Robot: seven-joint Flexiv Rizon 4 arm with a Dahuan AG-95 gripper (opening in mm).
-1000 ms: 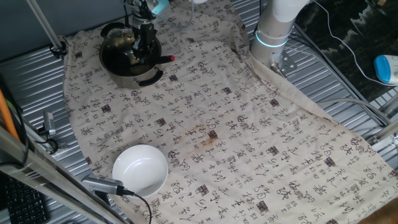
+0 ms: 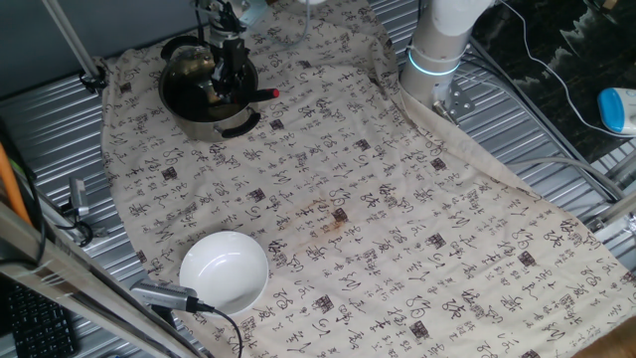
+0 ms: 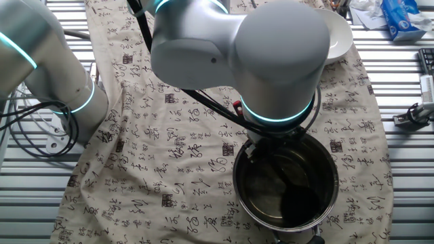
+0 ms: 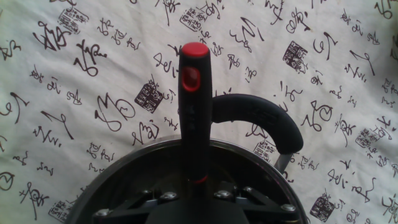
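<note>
A steel pot (image 2: 209,129) with dark handles stands on the patterned cloth, at the upper left in exterior view 1. A black utensil with a red-tipped handle (image 2: 263,95) leans over its rim; in exterior view 2 its dark round head (image 3: 300,205) lies inside the pot. My gripper (image 2: 225,91) points down at the pot, close to the handle. In the wrist view the utensil's handle (image 4: 196,106) runs up from between the gripper's linkages, beside a curved pot handle (image 4: 264,118). The fingertips are hidden, so whether they grip the utensil cannot be told.
A white bowl (image 2: 225,272) sits at the lower left of the cloth in exterior view 1, beside a grey camera-like device (image 2: 165,295) with a cable. Bare cloth (image 2: 397,239) covers the middle and right. Metal slats border it.
The wrist and gripper have shifted very slightly to the left in exterior view 1. Pot, utensil and bowl look unmoved.
</note>
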